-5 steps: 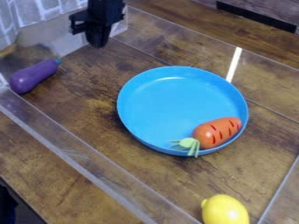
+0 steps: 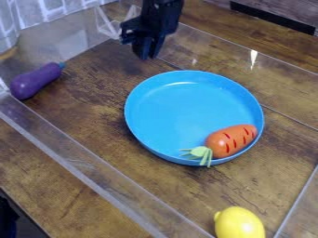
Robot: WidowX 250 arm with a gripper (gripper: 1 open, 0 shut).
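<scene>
My gripper is at the top of the camera view, dark and above the table behind the blue plate; whether its fingers are open or shut is unclear. An orange toy carrot with a pale green top lies on the right front part of the plate. A purple toy eggplant lies at the left, and a yellow toy lemon sits at the bottom right.
The wooden table is clear around the plate. A transparent edge runs diagonally along the lower left, and pale walling stands at the upper left.
The gripper has moved right from the upper left, to a place behind the plate. The plate and toys have not visibly moved.
</scene>
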